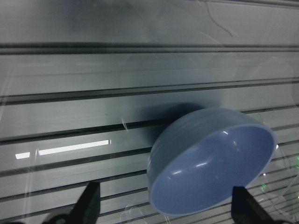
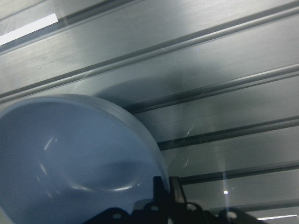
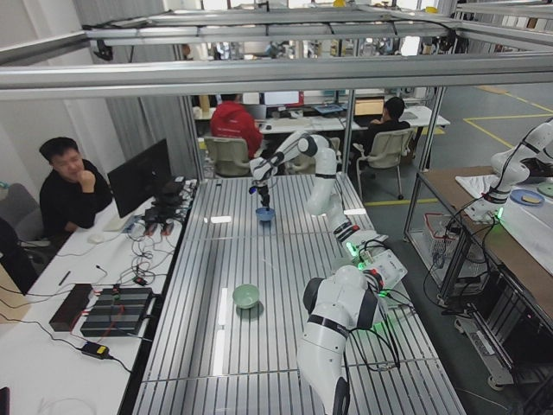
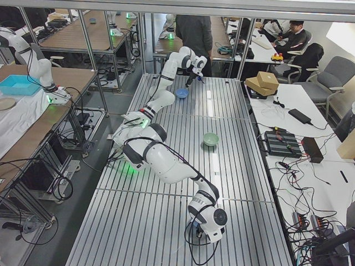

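At the far end of the slatted table, a blue bowl (image 3: 264, 216) has a gripper (image 3: 264, 204) lowered to it in the camera left view. In the left wrist view a blue bowl (image 1: 210, 168) lies below my open left gripper, whose fingertips are apart at the bottom edge. In the right wrist view my right gripper is at the rim of a blue bowl (image 2: 79, 154), fingertips close together; whether they grip the rim is unclear. A green bowl (image 3: 246, 296) stands mid-table. The near gripper is largely hidden behind its arm in the camera right view.
The slatted table (image 4: 166, 227) is otherwise largely clear. Along one side stands a white desk (image 3: 43, 372) with a monitor (image 3: 140, 177), power units and cables, and a seated person. A frame bar crosses above.
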